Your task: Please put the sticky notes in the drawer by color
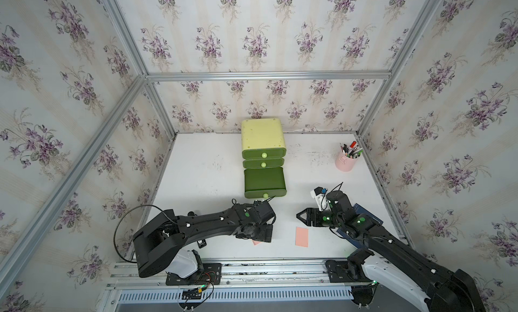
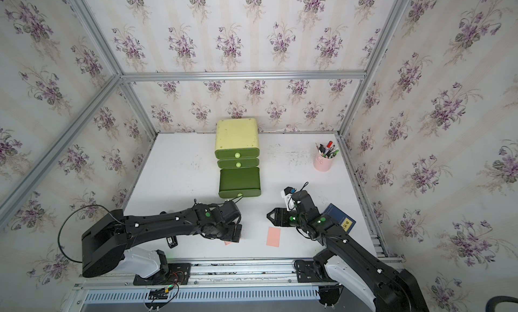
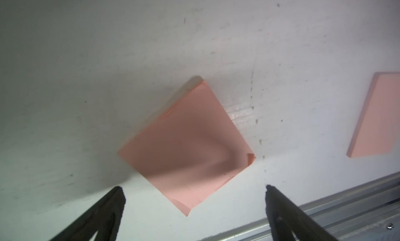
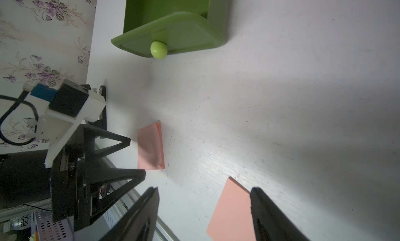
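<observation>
A square pad of pink sticky notes [image 3: 189, 143] lies on the white table with one curled corner. My left gripper is open above it, its fingers [image 3: 104, 218] spread wider than the pad. To the right lies a second, oblong pink pad [image 1: 301, 237]. Near that one my right gripper stands open and empty, the pad [image 4: 233, 214] showing between its fingers. Behind the left arm, the green bottom drawer [image 1: 265, 194] of the yellow cabinet [image 1: 262, 135] is pulled out and looks empty. The middle drawer [image 1: 263, 163] protrudes slightly.
A pink pen cup [image 1: 346, 162] stands at the back right. A dark blue notebook [image 2: 340, 217] lies partly under the right arm. Some black item [image 2: 171, 241] is by the left arm. Table space left and right of the cabinet is free.
</observation>
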